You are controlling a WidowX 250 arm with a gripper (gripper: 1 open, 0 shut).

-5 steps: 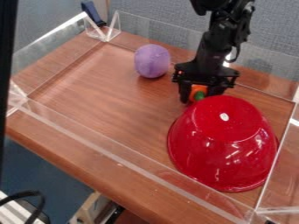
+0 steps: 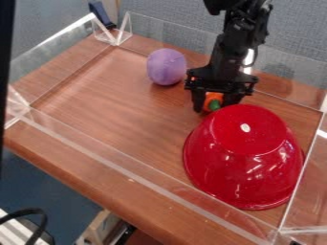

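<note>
My black gripper (image 2: 220, 88) is low over the wooden table at the back right, its fingers around a small orange and green object (image 2: 212, 101). Whether the fingers are closed on it is hard to tell. Just in front of that sits a large red upturned bowl (image 2: 243, 155). A purple round object (image 2: 166, 66) lies to the left of the gripper.
Clear plastic walls edge the wooden table (image 2: 96, 115). Its middle and left are bare. A blue floor with a black cable lies beyond the near left edge.
The arm has shifted very slightly at the gripper; the bowl and purple object are unmoved.
</note>
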